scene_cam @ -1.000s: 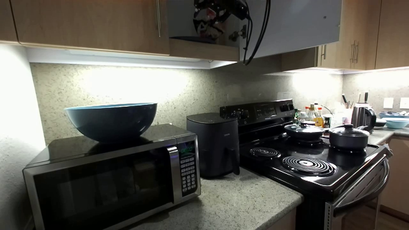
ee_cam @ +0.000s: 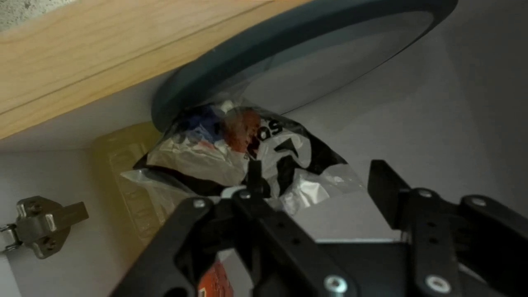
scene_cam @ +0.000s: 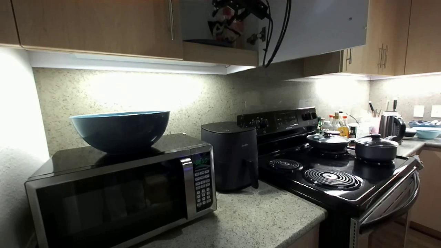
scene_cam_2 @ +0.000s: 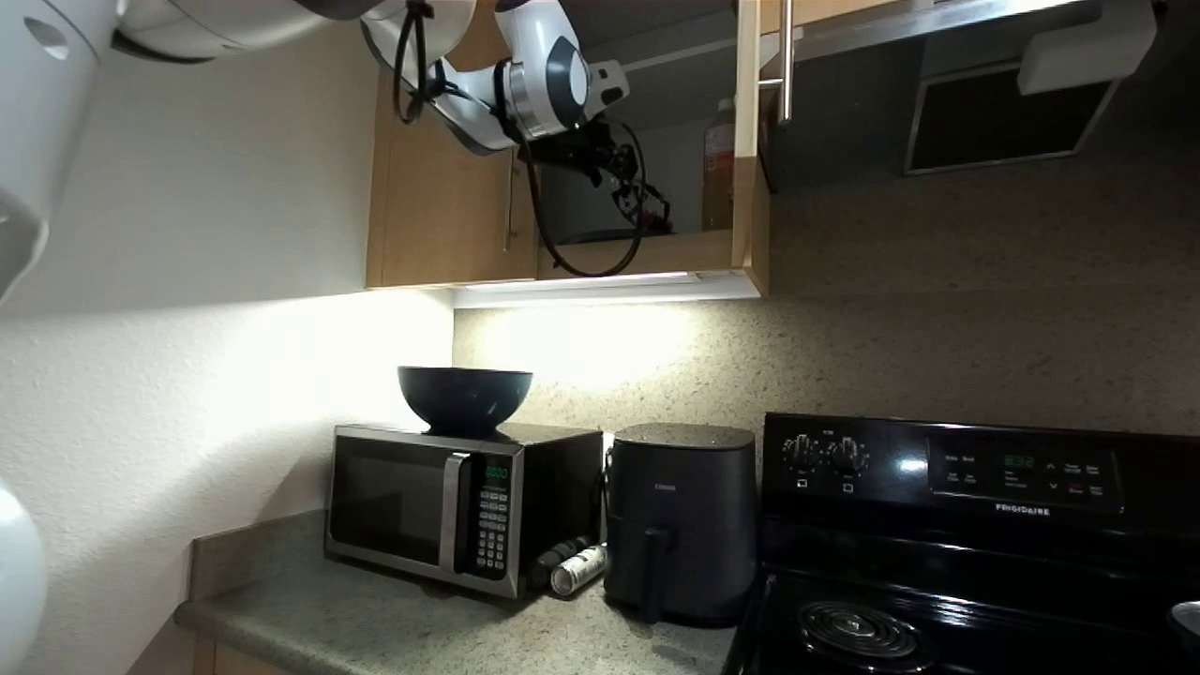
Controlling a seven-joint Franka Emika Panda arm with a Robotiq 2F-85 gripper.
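Observation:
A crinkled clear plastic bag (ee_cam: 292,153) with black and white print and red and blue patches lies in the open upper cabinet, and its printed face (scene_cam: 226,29) shows from outside too. It rests against a dark teal round rim (ee_cam: 237,62), perhaps a plate or lid. My gripper is open in the wrist view, its black fingers well apart. The left fingertip overlaps the bag in view; the right one stands clear of the bag's edge. Whether the left finger touches it, I cannot tell. In the second exterior view my gripper (scene_cam_2: 644,204) reaches inside the cabinet.
A yellowish bottle (ee_cam: 121,163) stands by the cabinet's side wall, near a metal hinge (ee_cam: 47,222). The wooden front edge (ee_cam: 94,59) bounds the shelf. Below are the microwave (scene_cam: 124,194) with a large bowl (scene_cam: 124,132), and an air fryer (scene_cam: 229,157).
In the first exterior view, my gripper has shifted slightly right. The bag's visible part has moved a little and spread rightward. Everything on the counter looks the same.

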